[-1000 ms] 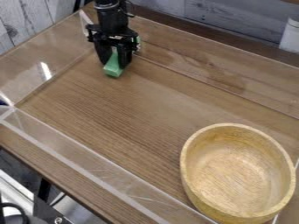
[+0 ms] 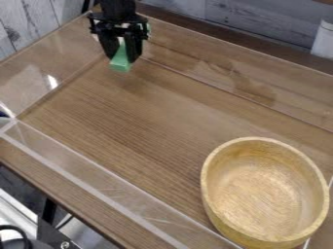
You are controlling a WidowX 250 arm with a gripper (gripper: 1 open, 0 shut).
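My black gripper [image 2: 120,37] is at the top left of the view, near the back of the wooden table [image 2: 156,126]. It is shut on a small green object [image 2: 121,56], which hangs below the fingers. Whether the object touches the tabletop is hard to tell.
A large round tan bowl [image 2: 264,195] stands at the front right. A white cylinder [image 2: 324,39] is at the back right edge. Grey plank walls line the back and left. The middle of the table is clear.
My gripper and the green object have risen toward the back of the table, higher in the view than before. The bowl has not moved.
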